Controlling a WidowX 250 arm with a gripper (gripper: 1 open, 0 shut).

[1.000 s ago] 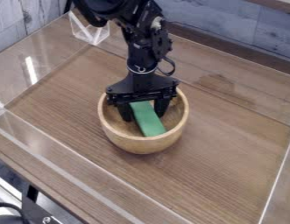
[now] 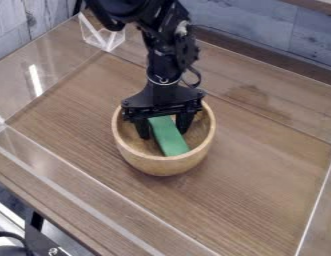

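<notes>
A light wooden bowl (image 2: 188,163) sits on the wooden table, a little right of centre, with a green oblong object (image 2: 171,142) lying inside it. The black gripper (image 2: 162,118) is lowered into the bowl from above, its open fingers reaching down on either side of the green object near its upper end. The fingertips are partly hidden by the bowl and by the dark parts of the gripper, so whether they touch the object cannot be told.
The bare table (image 2: 261,190) has free room around the bowl. Grey walls (image 2: 275,30) border it at the back, and a small clear plastic item (image 2: 104,32) is at the upper left. A dark cable lies at the lower left corner.
</notes>
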